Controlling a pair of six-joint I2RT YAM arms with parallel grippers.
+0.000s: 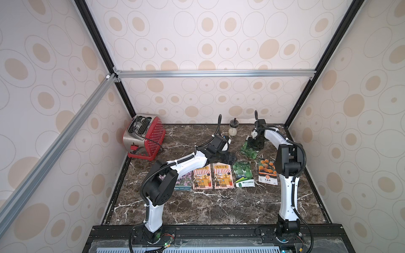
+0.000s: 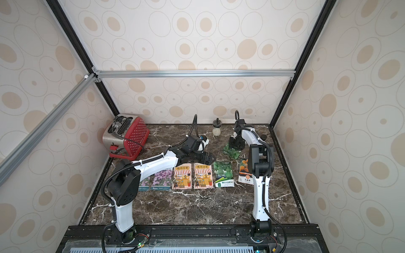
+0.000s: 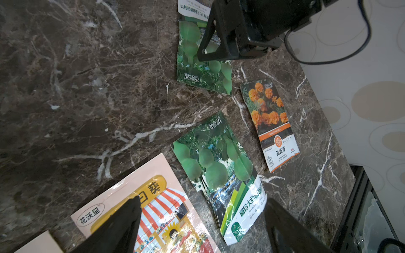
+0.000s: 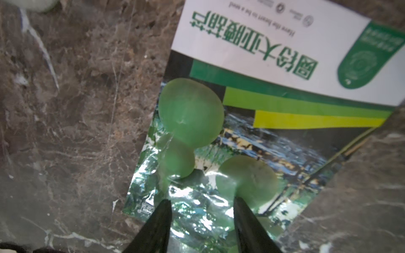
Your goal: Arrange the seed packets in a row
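In the top right view, a row of packets runs from purple-flower packets (image 2: 161, 180) through two orange sunflower packets (image 2: 182, 177) and a green gourd packet (image 2: 223, 173) to a marigold packet (image 2: 245, 172). Behind this row lies a second green gourd packet (image 4: 236, 139), turned upside down and tilted in the right wrist view. My right gripper is open over its picture end, nothing visibly gripped. The left gripper (image 1: 231, 157), open and empty, hovers above the back of the row by the gourd packet (image 3: 219, 168). The left arm partly covers the purple packets.
A red toaster (image 1: 146, 137) stands at the back left, and a small jar (image 1: 233, 126) by the back wall. Both grippers are close together at the right. Bare marble tabletop (image 1: 219, 208) stretches in front of the row.
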